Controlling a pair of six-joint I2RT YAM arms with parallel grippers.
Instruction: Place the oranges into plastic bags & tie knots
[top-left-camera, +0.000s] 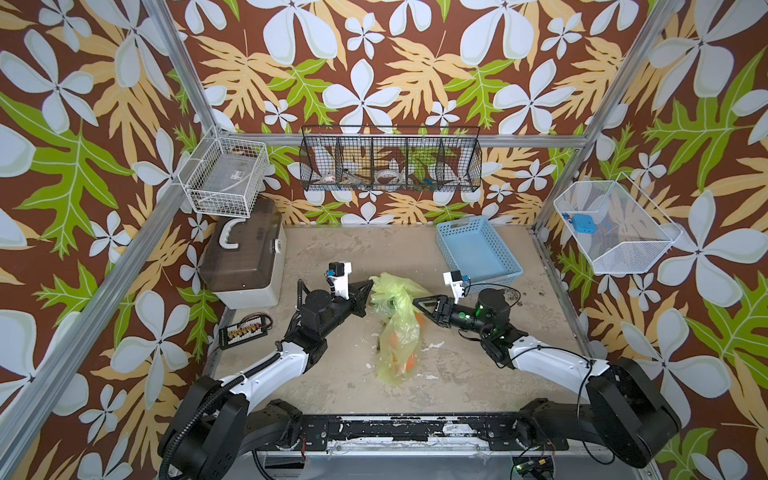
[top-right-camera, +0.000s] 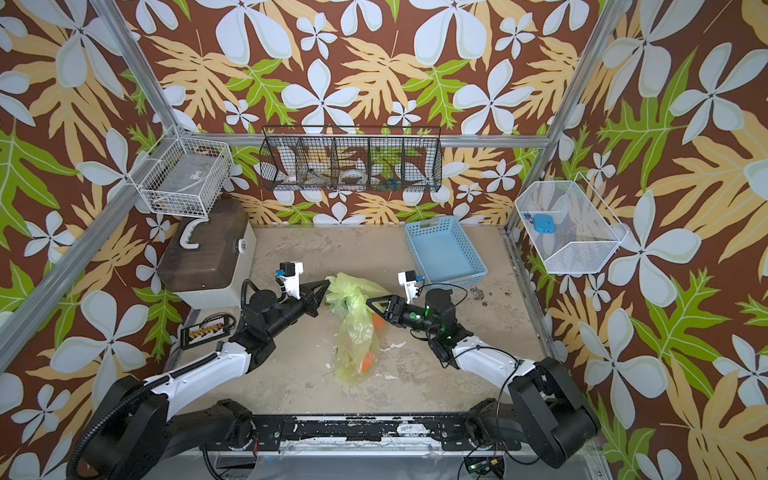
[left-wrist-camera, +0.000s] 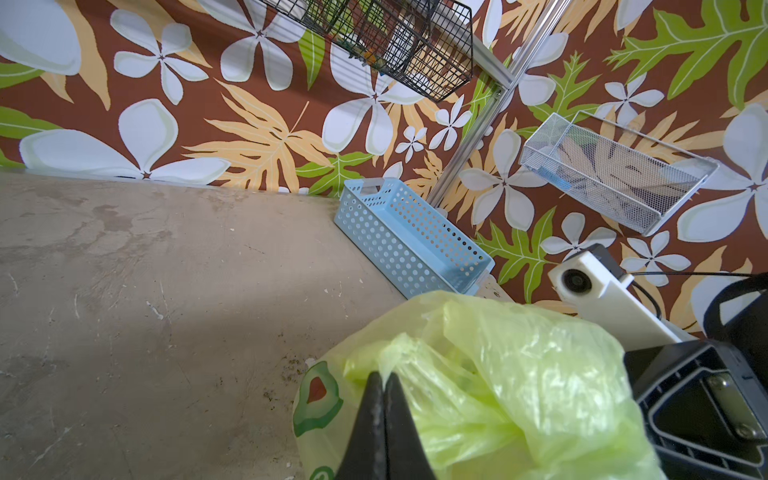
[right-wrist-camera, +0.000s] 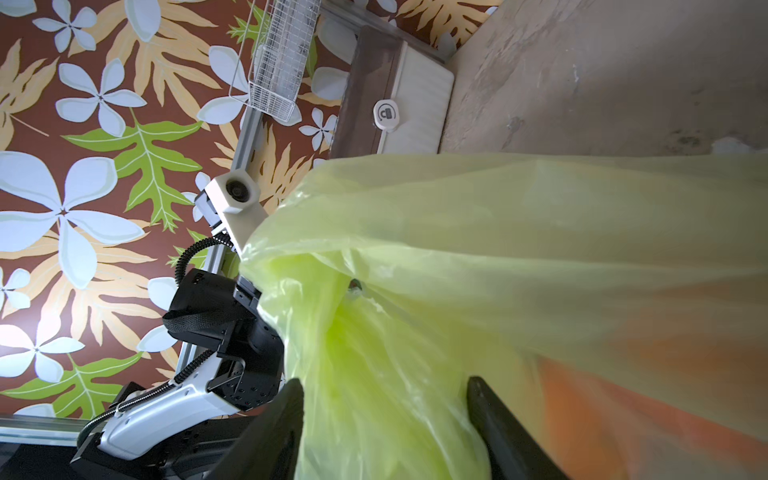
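Note:
A yellow-green plastic bag (top-left-camera: 400, 328) hangs between my two arms over the middle of the table, with orange fruit (top-left-camera: 411, 364) showing through its lower part. My left gripper (top-left-camera: 371, 286) is shut at the bag's upper left end. In the left wrist view its fingers (left-wrist-camera: 370, 432) meet and the crumpled plastic (left-wrist-camera: 448, 384) runs up to their tips. From the right, my right gripper reaches the bag. It stands open, and gathered plastic (right-wrist-camera: 376, 344) passes between its spread fingers. Bag folds hide much of the fruit.
An empty blue basket (top-left-camera: 478, 252) stands at the back right of the table. On the left is a box with a brown lid (top-left-camera: 244, 248), with a power strip (top-left-camera: 245, 329) in front. Bare table (top-left-camera: 352, 248) lies behind the bag.

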